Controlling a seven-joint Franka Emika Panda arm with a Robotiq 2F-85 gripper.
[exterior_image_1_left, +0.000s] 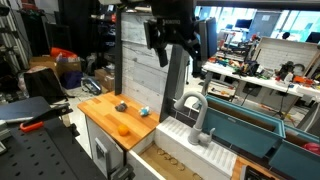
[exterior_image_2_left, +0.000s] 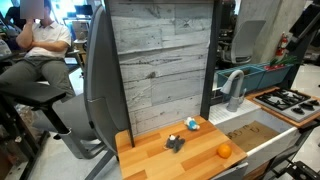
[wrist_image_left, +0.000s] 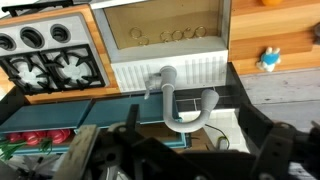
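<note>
My black gripper hangs high above the toy kitchen counter. In the wrist view its dark fingers stand wide apart, open, with the grey faucet visible below between them. On the wooden counter lie an orange ball, a small blue-and-white toy and a dark grey object. The gripper touches none of these. In the wrist view the blue-and-white toy is at the right, and only part of the orange ball shows at the top edge.
The grey faucet rises behind the sink basin. A stove is on the far side of the basin from the counter. A tall whitish wood-plank panel stands behind the counter. Teal shelving runs behind the sink.
</note>
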